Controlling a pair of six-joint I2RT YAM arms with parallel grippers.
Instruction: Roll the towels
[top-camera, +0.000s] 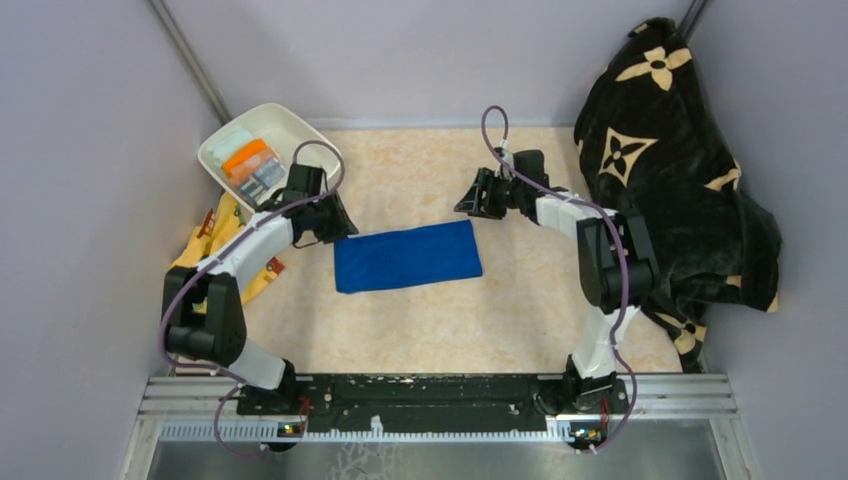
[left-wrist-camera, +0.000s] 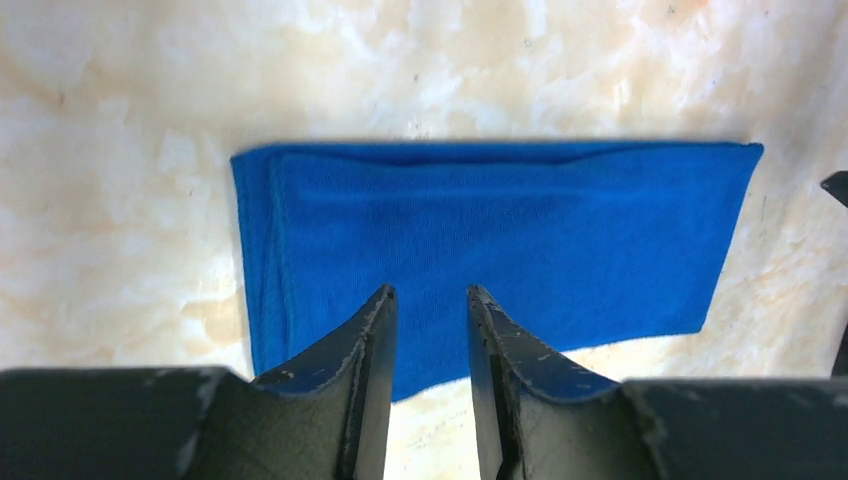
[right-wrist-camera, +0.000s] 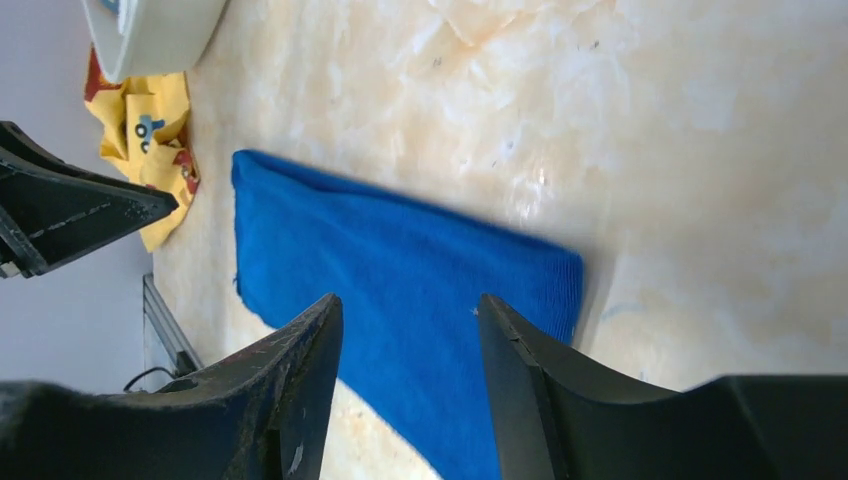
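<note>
A blue towel (top-camera: 410, 258) lies folded into a long flat strip across the middle of the table. In the left wrist view, its far edge shows a fold and its left end has uneven layers. My left gripper hangs over the towel's left part, its fingers apart with cloth and a little bare table visible below. At the top right corner of the strip, my right gripper (top-camera: 468, 211) stands just past the far edge. From the right wrist view, the fingers (right-wrist-camera: 318, 350) are spread wide, and the towel (right-wrist-camera: 400, 270) passes beneath them.
A white bin (top-camera: 318, 160) holding packages stands at the back left, with a yellow patterned cloth (top-camera: 265, 278) beside it. A dark patterned blanket (top-camera: 655, 200) covers the right side. The table is bare behind and in front of the towel.
</note>
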